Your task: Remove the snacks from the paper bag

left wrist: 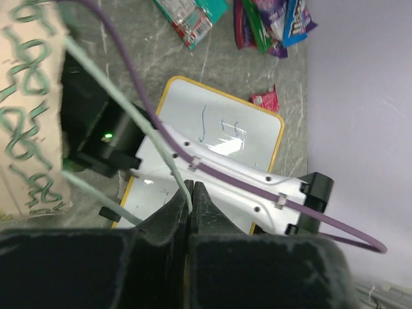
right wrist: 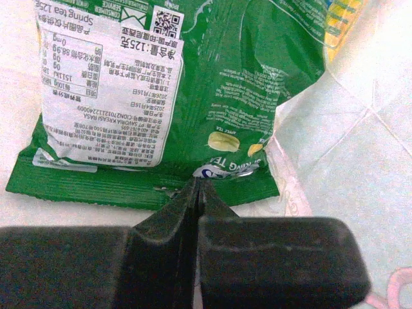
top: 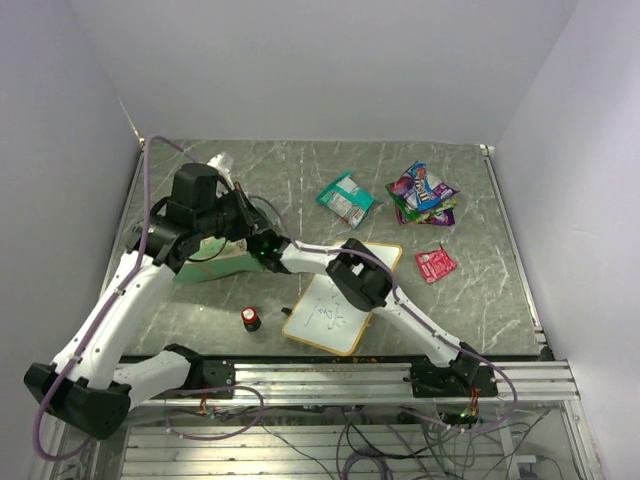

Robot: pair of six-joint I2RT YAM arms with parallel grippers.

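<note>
The paper bag point(top: 215, 266) lies at the left under both arms, its printed panel point(left wrist: 29, 122) large in the left wrist view. My left gripper is above it, shut on the bag's pale green strap point(left wrist: 161, 145). My right gripper is inside the bag, shut at the bottom edge of a green snack packet point(right wrist: 225, 90); whether it grips it cannot be told. A yellow item point(right wrist: 341, 22) shows behind that packet. Outside, a teal packet point(top: 346, 200), a pile of colourful snacks point(top: 420, 195) and a red packet point(top: 435, 263) lie on the table.
A whiteboard point(top: 322, 318) lies front centre under the right arm. A small red-capped jar point(top: 250, 318) stands front left. Free table shows at the back and right. Walls bound the sides and back.
</note>
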